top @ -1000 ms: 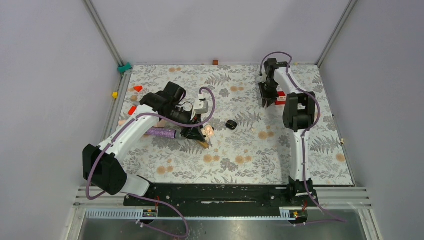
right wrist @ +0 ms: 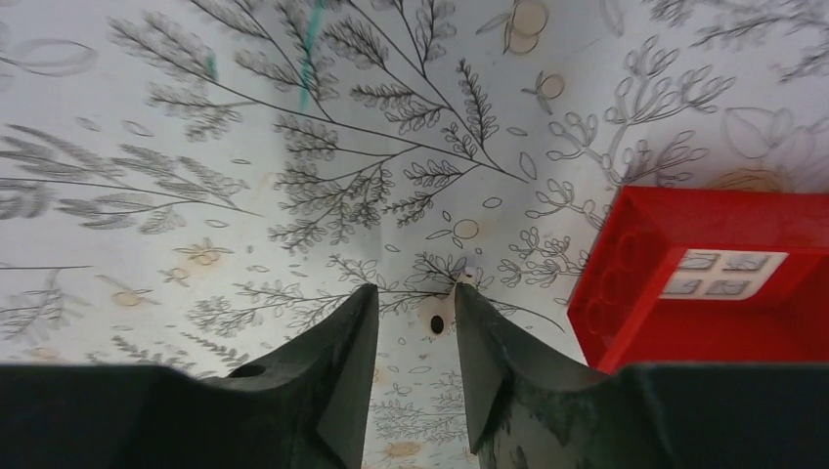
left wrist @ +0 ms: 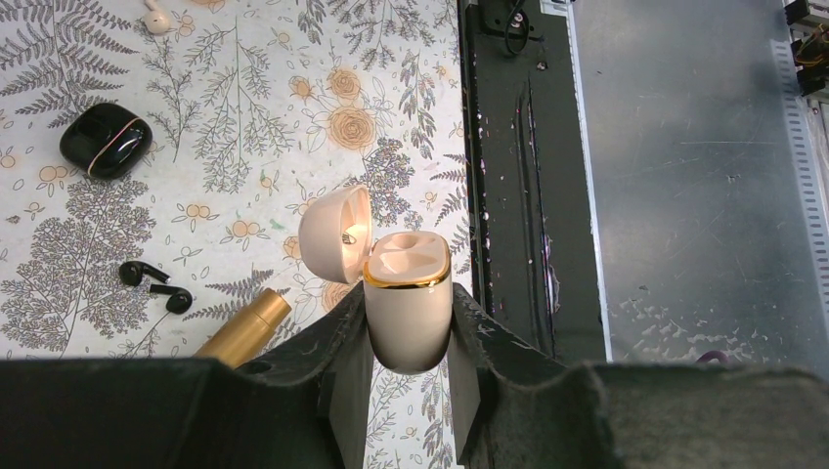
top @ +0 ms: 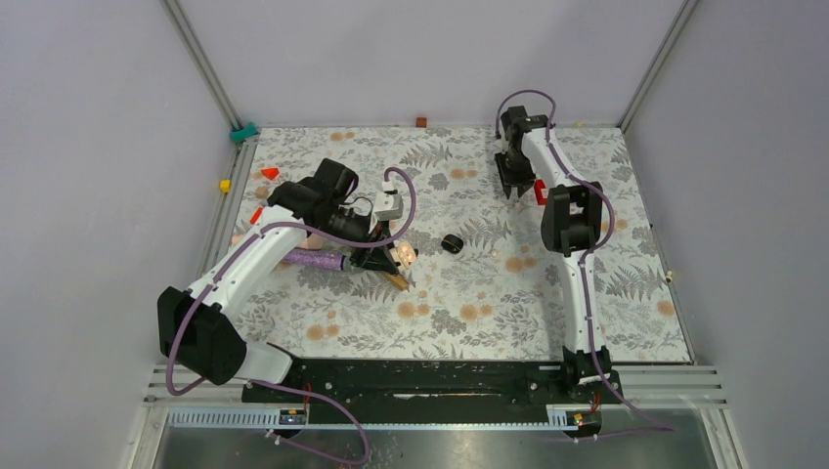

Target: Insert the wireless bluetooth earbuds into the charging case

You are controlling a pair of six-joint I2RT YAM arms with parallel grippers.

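A cream charging case (left wrist: 408,322) with a gold rim is between the fingers of my left gripper, which is shut on it. Its rounded lid (left wrist: 330,239) is flipped open to the left, and the hollows in its top face show. Over the cloth at the back right, my right gripper stands part open. A pale earbud (right wrist: 450,301) with a dark spot lies low in the gap, nearer the right finger; I cannot tell whether they touch. Another pale earbud (left wrist: 156,20) rests on the cloth at the upper left of the left wrist view.
Just right of the right gripper stands a red box (right wrist: 626,278). A closed black case (top: 452,243) sits mid-table. Black earbuds (left wrist: 171,295) and a gold tube (left wrist: 244,327) lie near the left gripper. The front right of the cloth is clear.
My right gripper has shifted left and slightly toward the back, baring more of the cloth between it and the red box. The left gripper, still with the cream case, has moved only slightly.
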